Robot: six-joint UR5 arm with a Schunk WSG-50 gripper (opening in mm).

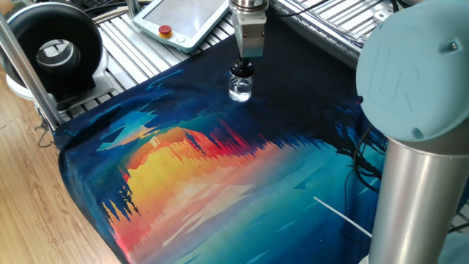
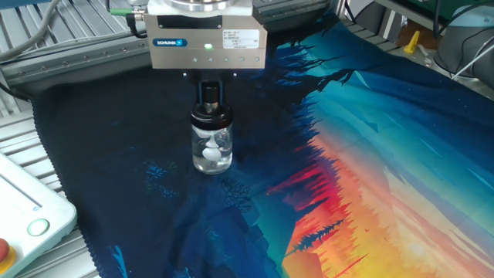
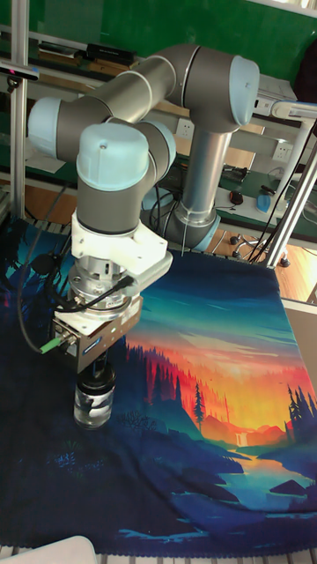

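A small clear glass jar (image 2: 212,152) with a black lid (image 2: 211,117) is upright at the dark part of the printed cloth, with clear content and something whitish inside. My gripper (image 2: 211,100) points straight down over it, its two dark fingers shut on the narrow knob on top of the lid. In exterior view 1 the jar (image 1: 240,88) shows below the gripper (image 1: 242,61); exterior view 3 has the jar (image 3: 92,406) beneath the wrist. Whether the jar's base touches the cloth or hangs just above it is hard to tell.
The landscape cloth (image 1: 220,198) covers the table and is bare around the jar. A teach pendant (image 1: 183,18) with a red stop button lies at the table's edge. A black round device (image 1: 55,55) stands beyond the cloth's corner. A thin white stick (image 1: 342,216) shows near the arm's base.
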